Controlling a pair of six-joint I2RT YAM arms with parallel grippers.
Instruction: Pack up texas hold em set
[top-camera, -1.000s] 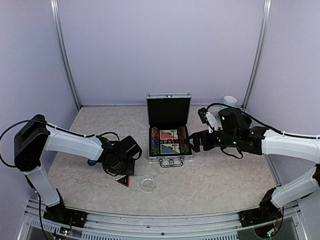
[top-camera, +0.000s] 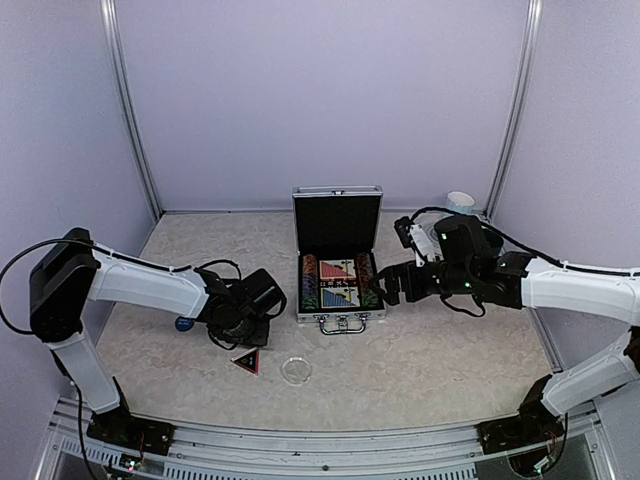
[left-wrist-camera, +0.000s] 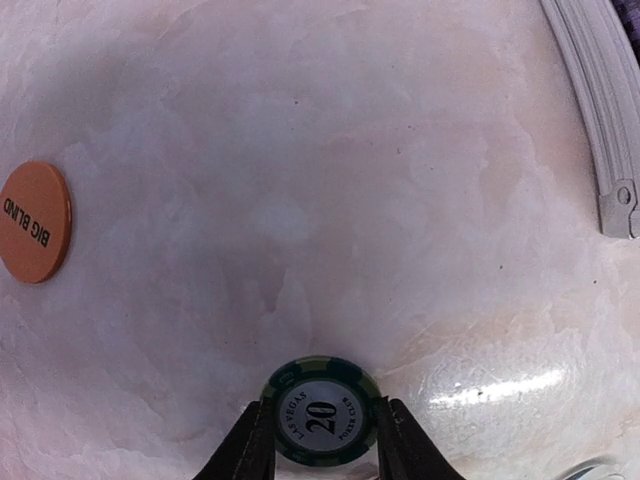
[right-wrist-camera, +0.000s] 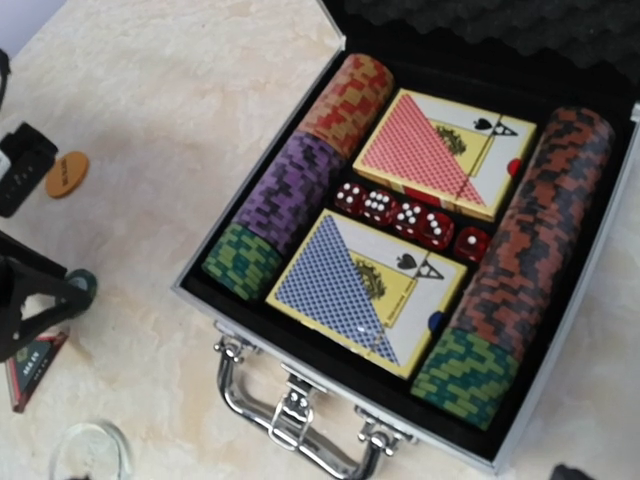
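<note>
The open silver case (top-camera: 340, 318) holds two chip rows, a red card deck (right-wrist-camera: 440, 150), a blue card deck (right-wrist-camera: 360, 290) and several red dice (right-wrist-camera: 410, 220). My left gripper is shut on a green 20 chip (left-wrist-camera: 320, 410), low over the table left of the case. An orange big blind button (left-wrist-camera: 32, 222) lies nearby. A triangular marker (top-camera: 247, 362) and a clear disc (top-camera: 296, 370) lie in front. My right gripper (top-camera: 385, 283) hangs open by the case's right side.
A blue button (top-camera: 184, 324) lies beside the left arm. A white container (top-camera: 460, 200) stands at the back right behind the right arm. The table's front right is clear.
The right arm and the case look unchanged.
</note>
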